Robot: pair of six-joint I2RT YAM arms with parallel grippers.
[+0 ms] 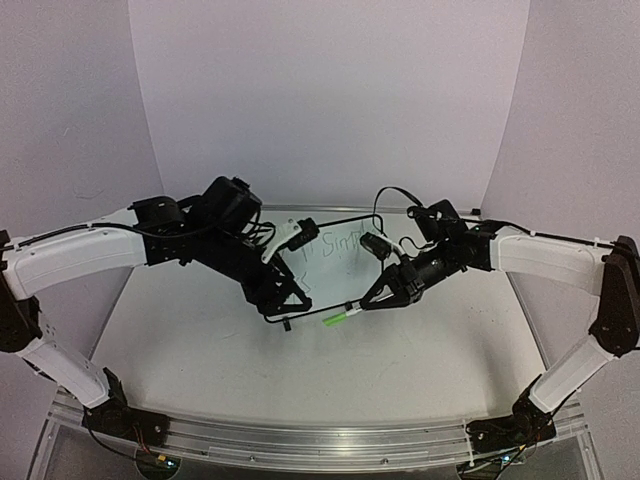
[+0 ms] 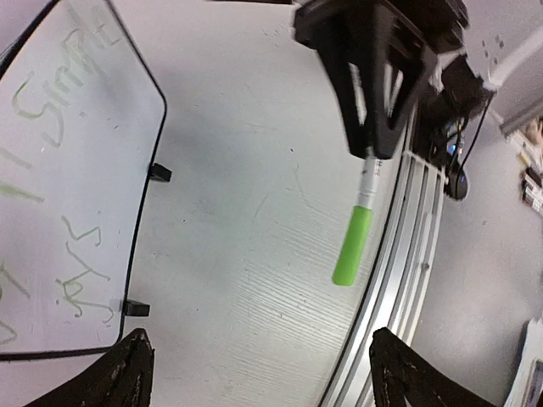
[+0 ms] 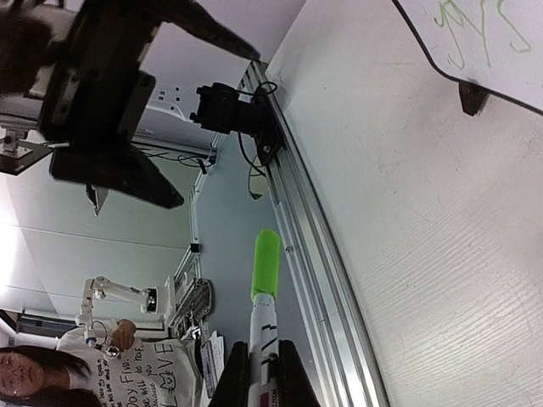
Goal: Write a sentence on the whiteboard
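Note:
The whiteboard (image 1: 331, 274) lies on the table behind both grippers and bears thin green writing; "Simpl" can be read from above, the rest being partly covered by the arms. More green strokes cross the whiteboard (image 2: 106, 212) in the left wrist view. A white marker with a bright green end (image 1: 334, 320) is clasped by my right gripper (image 1: 372, 298), its green end pointing out in front of the board. Seen from the right wrist, the marker (image 3: 265, 270) sits between the fingertips. My left gripper is open and empty, to the left of the marker and apart from it.
Small black clips (image 2: 137, 309) hold the board's edge. Bare table (image 1: 300, 375) lies between the board and the metal rail (image 1: 310, 432) at the front. Walls enclose both sides and the back.

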